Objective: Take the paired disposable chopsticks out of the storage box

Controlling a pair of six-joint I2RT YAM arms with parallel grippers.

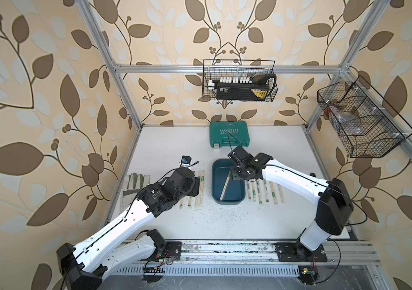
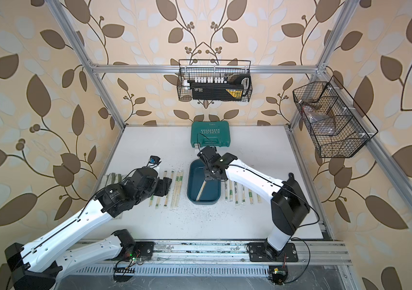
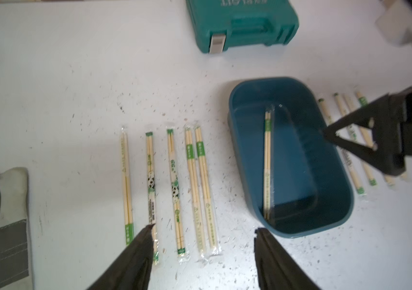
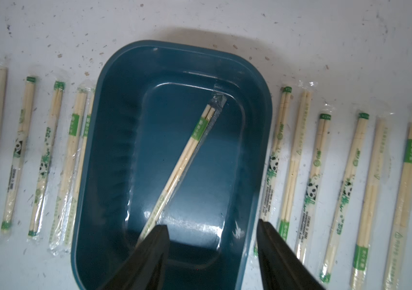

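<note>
A dark blue storage box stands mid-table, with one wrapped pair of chopsticks slanting across its floor. Several wrapped pairs lie in a row on the table left of the box, among them a pair with a panda print. More pairs, such as the outermost one, are laid out to its right. Above the box hangs my right gripper, open, its fingers clear of the chopsticks. My left gripper is over the left-hand row, its fingers apart and nothing between them.
A green case sits behind the box. Grey-green gloves lie at the table's left. Wire baskets hang on the back and at the right. The front strip of table is bare.
</note>
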